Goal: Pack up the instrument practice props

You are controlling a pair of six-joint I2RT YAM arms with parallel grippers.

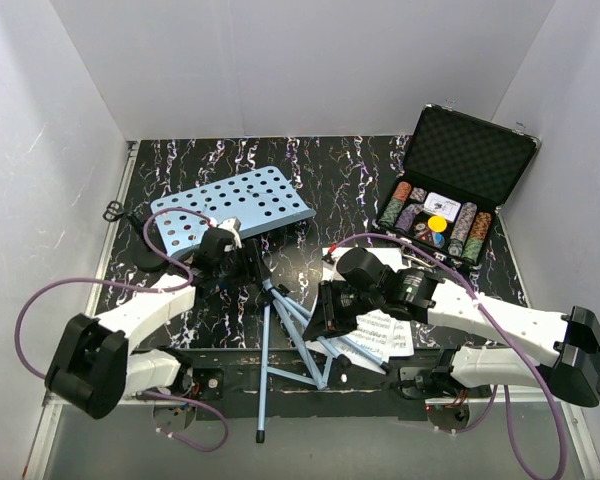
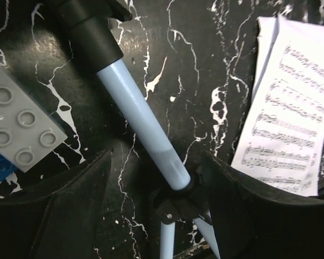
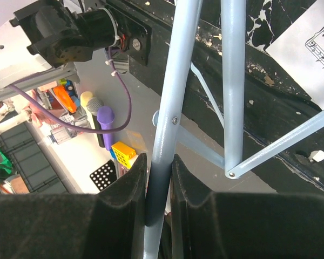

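Observation:
A light-blue folding stand (image 1: 263, 370) lies across the front table edge, with black joints; its upper tube (image 2: 140, 118) runs under my left wrist camera to a black collar (image 2: 86, 32). My left gripper (image 1: 248, 262) is open just over that upper end, near the joint. My right gripper (image 1: 322, 318) is over the stand's legs; in the right wrist view a tube (image 3: 167, 135) lies at its fingertips, and whether they grip it is unclear. Sheet music (image 2: 286, 108) lies beside the stand. A perforated blue plate (image 1: 230, 195) lies at the back left.
An open case of chips (image 1: 440, 225) stands at the back right. A black round-based object (image 1: 140, 240) is at the left, and a grey toy brick (image 2: 27, 124) lies near the left gripper. The back middle of the table is bare.

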